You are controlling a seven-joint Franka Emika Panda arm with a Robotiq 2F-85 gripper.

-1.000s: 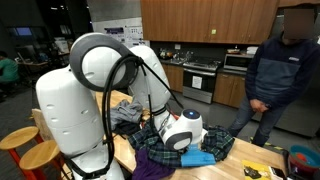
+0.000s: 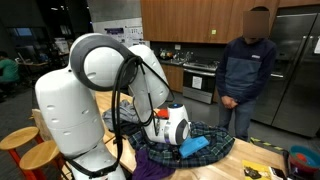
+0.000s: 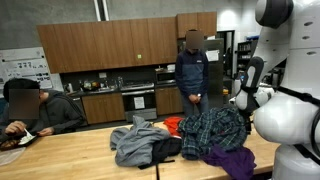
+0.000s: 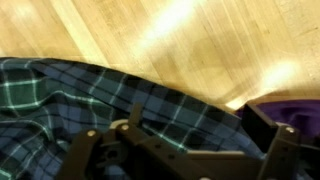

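Note:
My gripper stands open in the wrist view, its two dark fingers wide apart with nothing held. Below it lies a crumpled dark green and navy plaid cloth (image 4: pixel 60 110), its edge running diagonally across the bare wood. Purple cloth (image 4: pixel 298 108) shows at the right, partly behind a finger. In exterior view 1 the white arm (image 2: pixel 95 60) reaches over the plaid cloth (image 2: pixel 212 140), and a blue piece (image 2: pixel 195 147) shows low by the hand. The fingertips are hard to make out there.
Grey cloth (image 3: pixel 140 143), a red cloth (image 3: pixel 173 125) and the purple cloth (image 3: pixel 232 160) lie around the plaid one. A person (image 2: pixel 245 70) stands behind the table; another person (image 3: pixel 40 115) sits at the left. The wooden tabletop (image 3: pixel 75 155) is clear at the left.
The hand has shifted left and slightly up in exterior view 1.

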